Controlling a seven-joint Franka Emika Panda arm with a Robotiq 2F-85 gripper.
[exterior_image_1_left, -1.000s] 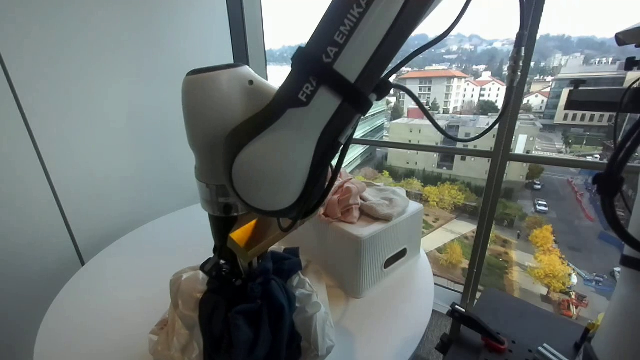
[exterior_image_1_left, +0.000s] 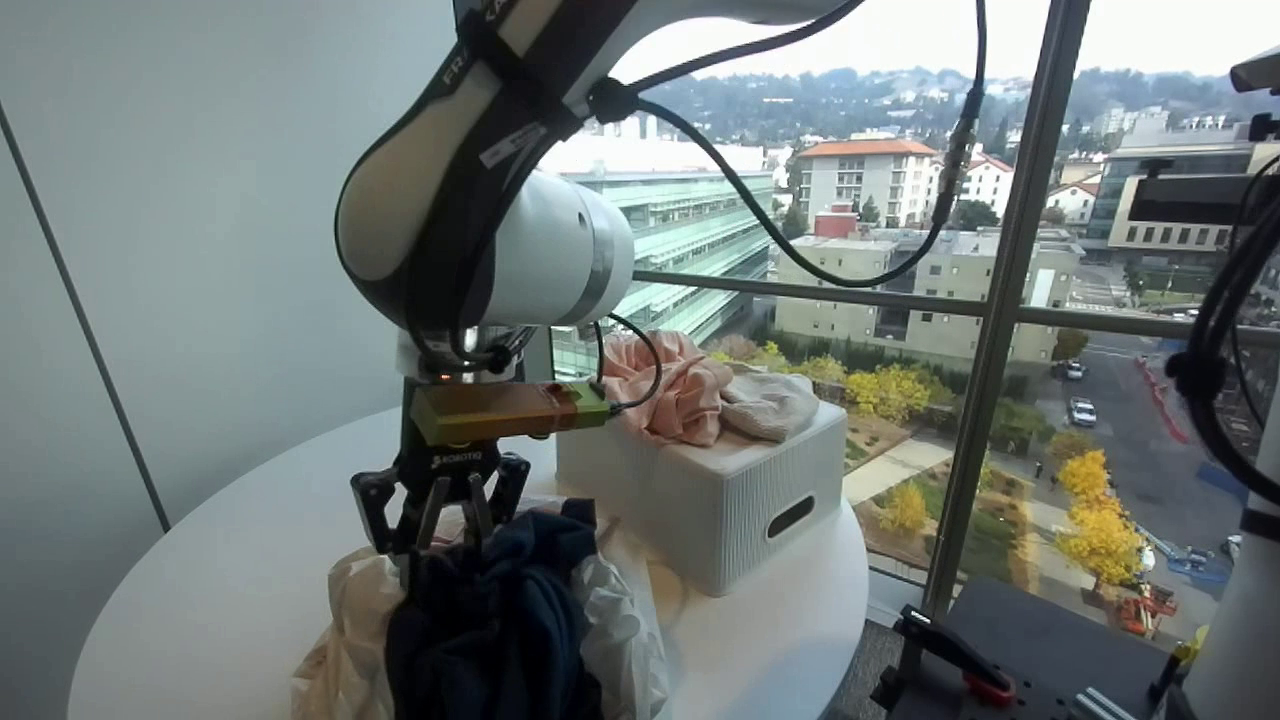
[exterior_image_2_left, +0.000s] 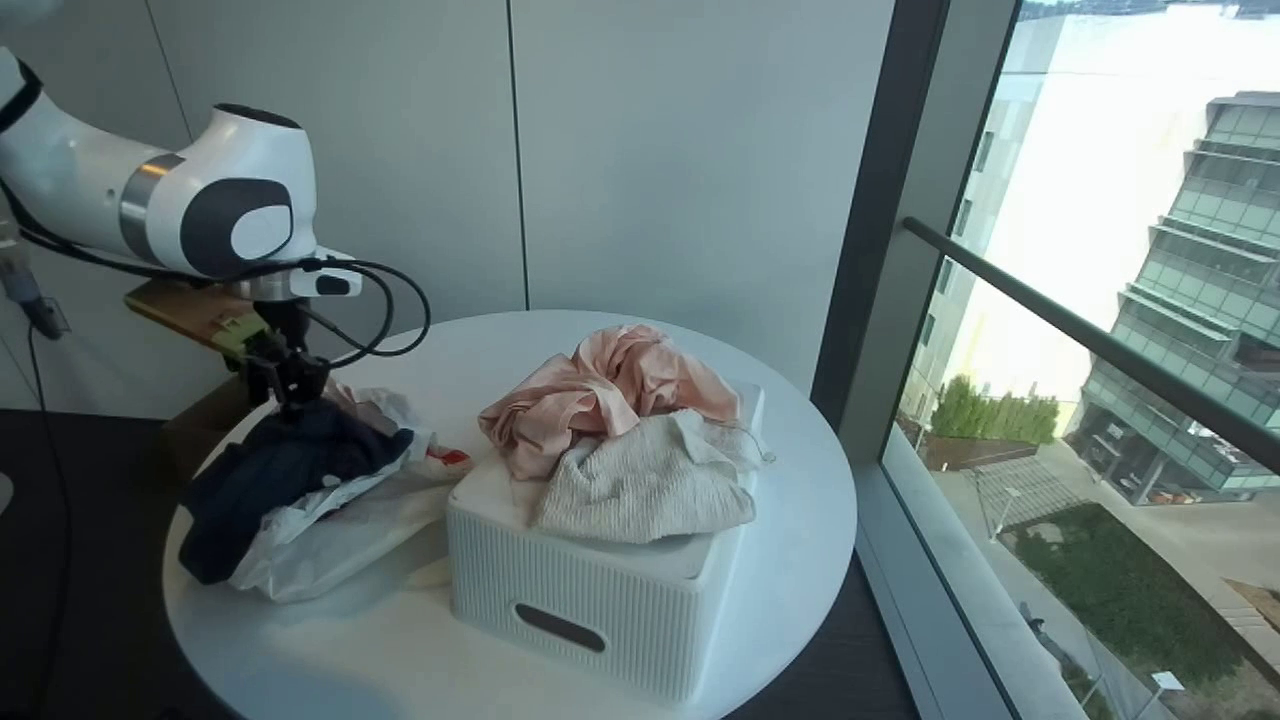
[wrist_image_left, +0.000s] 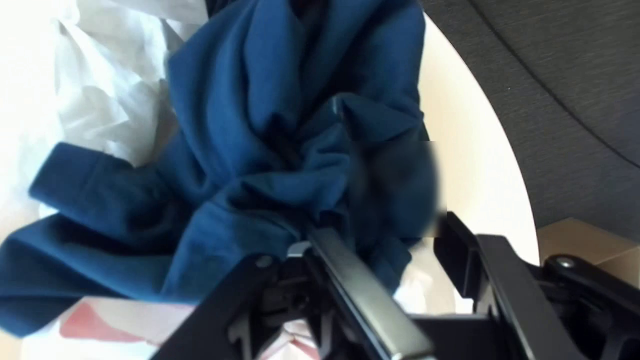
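A crumpled dark navy cloth (exterior_image_1_left: 498, 624) lies on a white plastic bag (exterior_image_2_left: 324, 546) at the table's near side in exterior view 1. My gripper (exterior_image_1_left: 441, 558) points down into the far edge of this cloth, its fingers parted. In the wrist view, navy folds (wrist_image_left: 258, 144) spread ahead of the gripper, and one finger (wrist_image_left: 360, 288) touches or overlaps them. The other finger stands apart, over the cloth's border. Whether any fabric sits between the tips is hard to tell, as the cloth hides them in exterior view 2.
A white ribbed box (exterior_image_2_left: 576, 576) stands on the round white table (exterior_image_2_left: 792, 504). On top of it rest a pink cloth (exterior_image_2_left: 600, 396) and a pale grey knit cloth (exterior_image_2_left: 654, 480). Bare tabletop shows behind the bag, and the table's edge is close to the navy cloth.
The arm has turned about the wrist, so the gripper's two fingers now face exterior view 1, where they were bunched before. The navy cloth and bag have shifted slightly left.
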